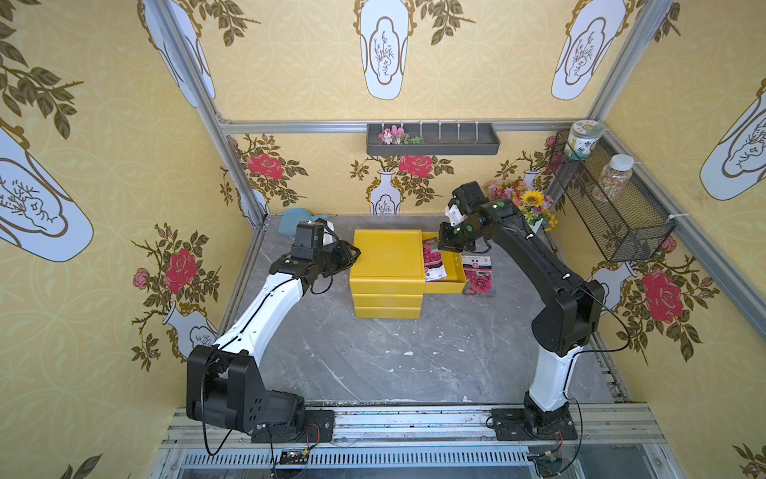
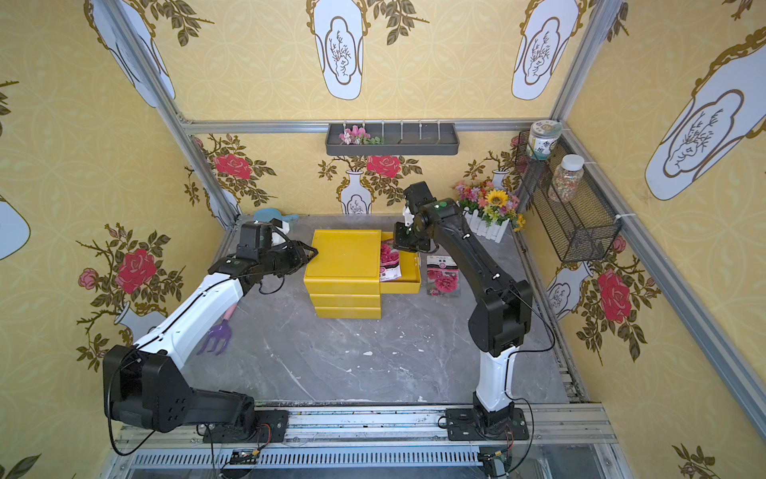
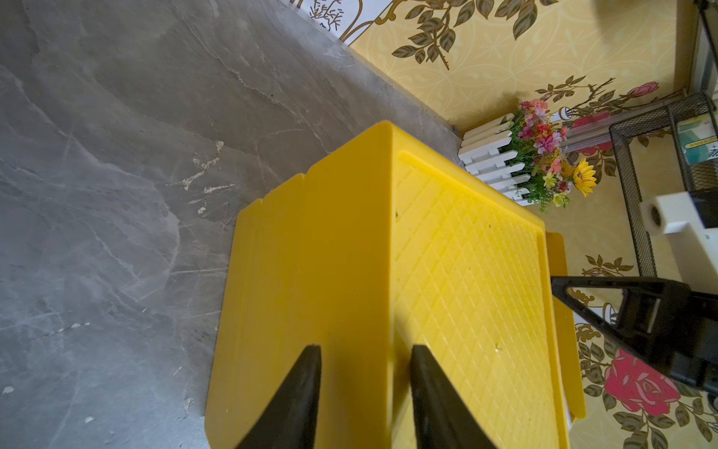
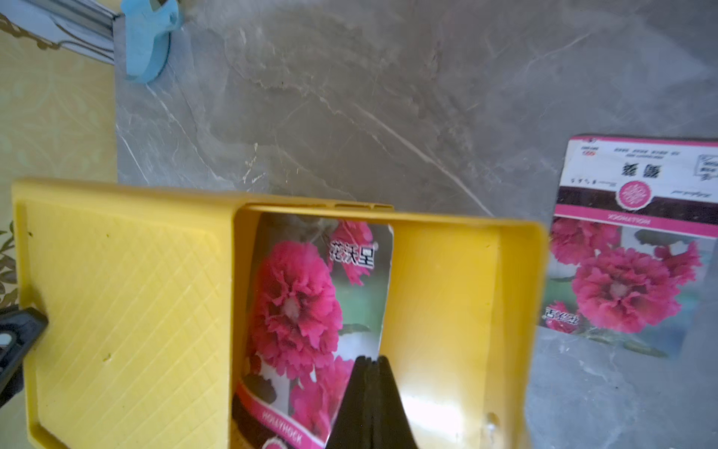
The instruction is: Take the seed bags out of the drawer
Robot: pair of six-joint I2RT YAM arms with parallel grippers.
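Note:
A pink-flowered seed bag lies in the pulled-out drawer of a yellow cabinet, leaning to the cabinet side. My right gripper is above the drawer, its fingertips together and nothing between them; the bag is outside the fingers, to their left in the right wrist view. A second seed bag lies flat on the table, right of the drawer. At the cabinet's left side, my left gripper has its fingers apart, with the cabinet's edge showing in the gap.
A flower pot with a white fence stands at the back right, under a wire basket. A blue tool lies at the back left. The table's front is clear except for a purple tool at the left.

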